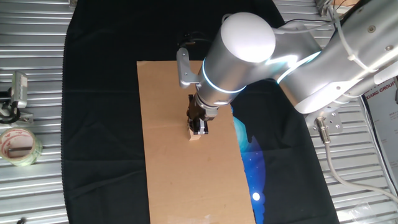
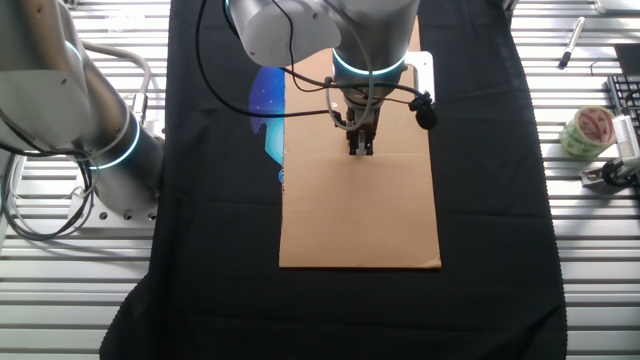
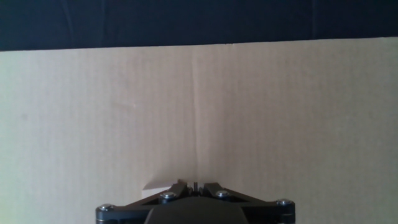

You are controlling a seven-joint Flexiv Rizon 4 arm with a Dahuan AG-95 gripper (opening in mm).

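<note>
A small pale tan block (image 1: 194,136) lies on the cardboard sheet (image 1: 193,174), partly covered by my gripper (image 1: 199,127), which points down right at it. In the wrist view, a pale edge of the block (image 3: 155,192) shows beside the left finger. The fingertips of the gripper are drawn together there, and nothing shows between them. The block's far side is hidden behind the finger. From exterior view 2, the gripper (image 2: 361,150) stands low over the cardboard, and the block cannot be made out.
Black cloth (image 1: 102,137) surrounds the cardboard. A blue, shiny flat piece (image 1: 254,174) sticks out along its right edge. A tape roll (image 1: 20,147) and a grey device (image 1: 19,90) stand on the ribbed metal at the far left. The lower cardboard is clear.
</note>
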